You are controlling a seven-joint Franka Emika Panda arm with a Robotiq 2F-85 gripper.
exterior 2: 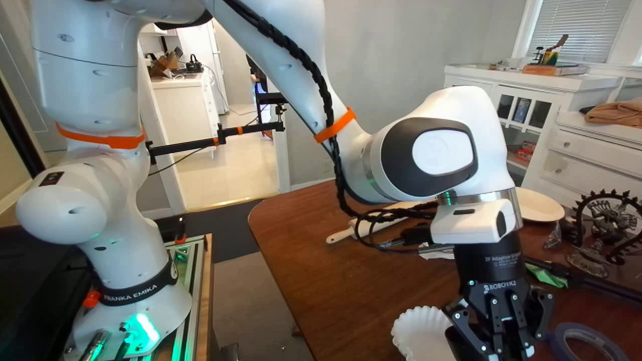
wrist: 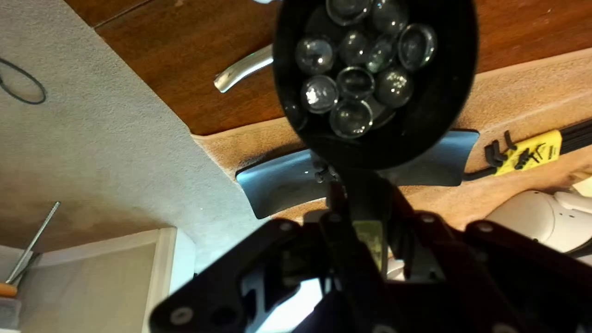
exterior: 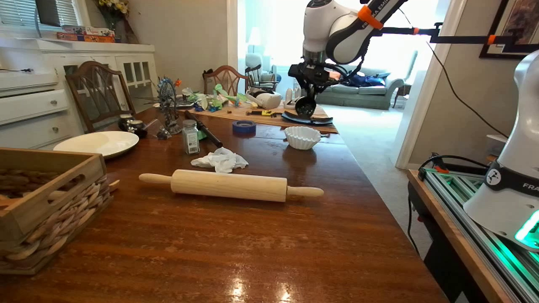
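Note:
My gripper [exterior: 309, 91] is shut on a black cup [exterior: 305, 107], low over the far right end of the table. In the wrist view the round mouth of the cup [wrist: 374, 150] faces the camera, and several clear glass beads [wrist: 355, 83] lie inside. From exterior view 1 the cup looks tilted, its mouth turned partly toward that camera. The gripper grasps the cup's handle; the contact itself is dark and blurred. A white fluted bowl [exterior: 302, 137] stands on the table, nearer than the cup in exterior view 1 and beside the gripper [exterior 2: 496, 343] in exterior view 2.
A curved dark tray [wrist: 283, 183] lies beneath the cup. Blue tape [exterior: 244, 126], a glass jar [exterior: 190, 137], crumpled tissue [exterior: 222, 160] and a rolling pin [exterior: 230, 185] sit on the table [exterior: 227, 242], with a wooden basket [exterior: 55, 212] at left. Bare wood fills the front.

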